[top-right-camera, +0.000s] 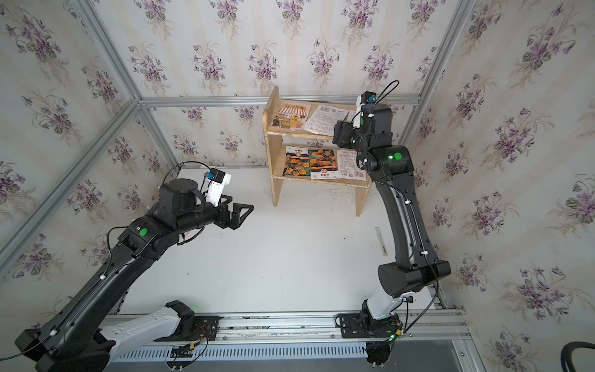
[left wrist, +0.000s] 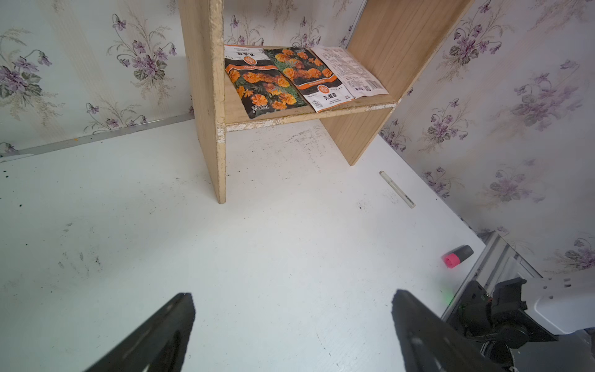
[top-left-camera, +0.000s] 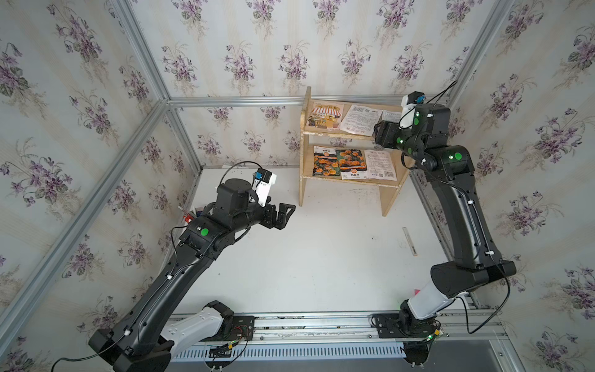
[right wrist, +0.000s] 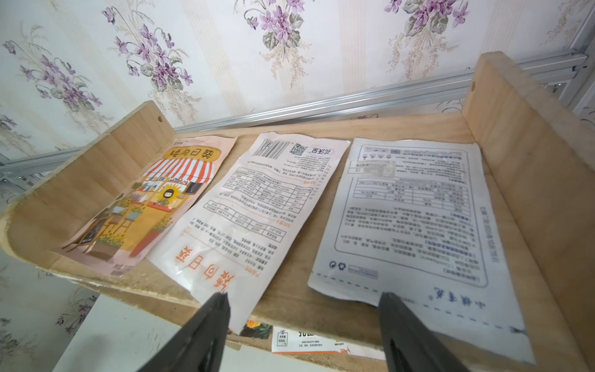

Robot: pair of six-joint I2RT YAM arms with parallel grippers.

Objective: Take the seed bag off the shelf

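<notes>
My right gripper is at the front of the upper shelf, its fingers part open with nothing visibly between them. In the right wrist view it faces three seed bags: a sunflower-stall bag [right wrist: 152, 204], a white printed bag [right wrist: 248, 217] with its corner overhanging the front edge, and another white bag [right wrist: 415, 235] on the right. The lower shelf holds orange-flower bags [top-left-camera: 352, 161] and a printed bag [top-left-camera: 380, 165]. My left gripper [top-left-camera: 279, 214] stands open and empty over the table, left of and in front of the shelf.
The wooden shelf's side panel [left wrist: 209, 111] bounds it on the left. The white table [left wrist: 260, 248] is mostly clear, with a pen [left wrist: 396, 189] and a pink-capped marker [left wrist: 458, 256] at the right. Papered walls close in around.
</notes>
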